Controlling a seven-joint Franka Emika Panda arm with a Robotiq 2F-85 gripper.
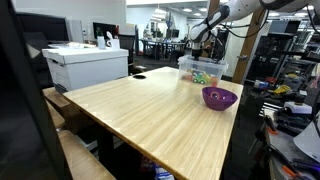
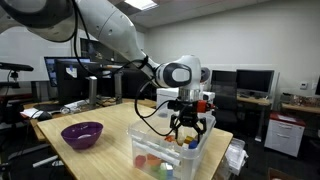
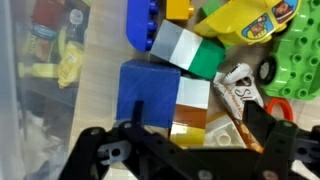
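Note:
My gripper points down into a clear plastic bin of toys at the table's far end. In the wrist view its black fingers stand wide apart, so it is open. A dark blue block lies below the left finger. To the right of that block is a block with white and orange parts. A white and green block lies just beyond them. Whether the fingers touch any block cannot be told.
More toys crowd the bin, among them a yellow piece and a green studded plate. The bin's clear wall is close on the left. A purple bowl stands on the table, whose long wooden top is mostly bare.

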